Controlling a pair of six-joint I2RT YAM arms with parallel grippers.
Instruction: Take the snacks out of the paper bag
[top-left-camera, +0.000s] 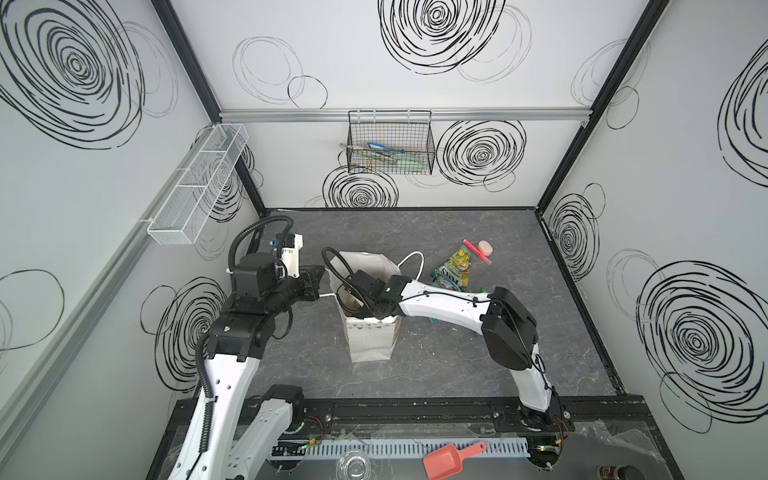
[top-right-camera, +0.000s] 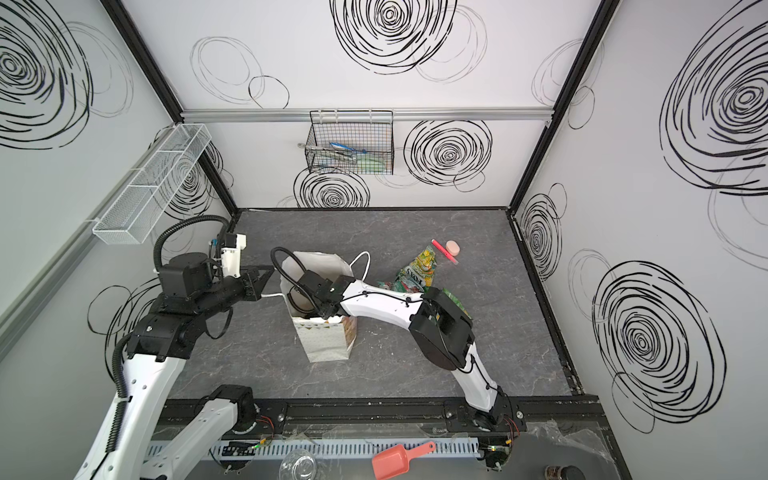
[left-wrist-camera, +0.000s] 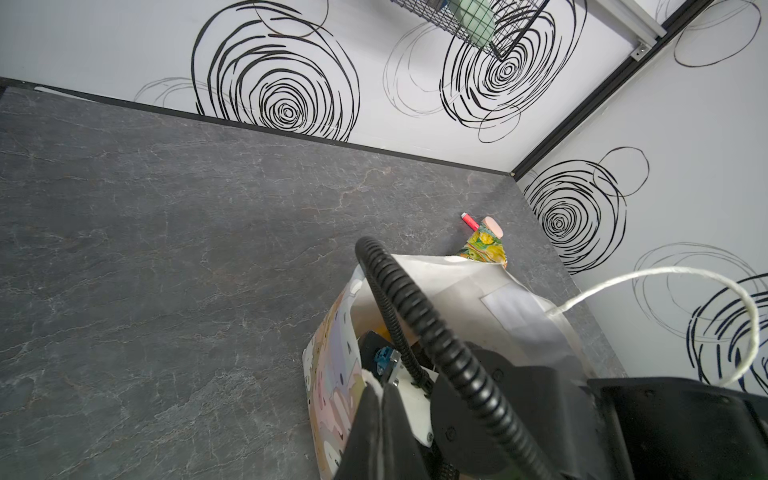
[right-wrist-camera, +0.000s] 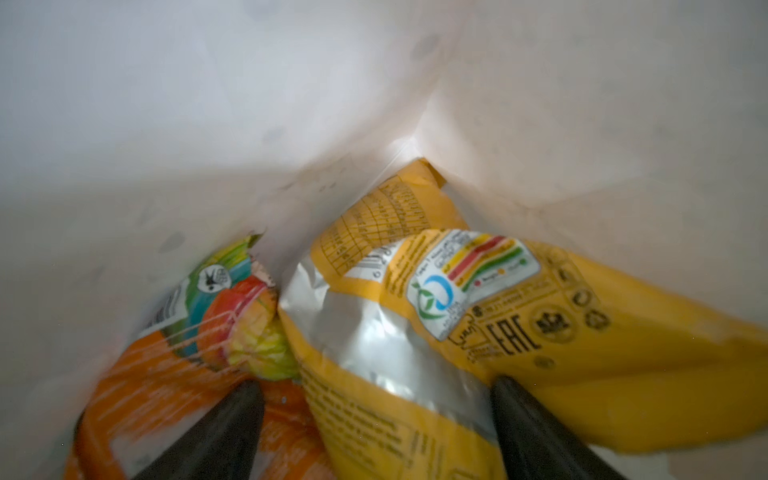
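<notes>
The paper bag stands mid-table. My right gripper is down inside it, open, its fingertips over a yellow snack pack with a silver band and an orange pack. In both top views that gripper is hidden in the bag. My left gripper is shut at the bag's left rim, a white bag handle held between its fingers. Snack packs lie on the table right of the bag, partly behind the right arm.
A red stick and pink round piece lie at the back right. A wire basket hangs on the back wall, a white rack on the left wall. The back left table is clear.
</notes>
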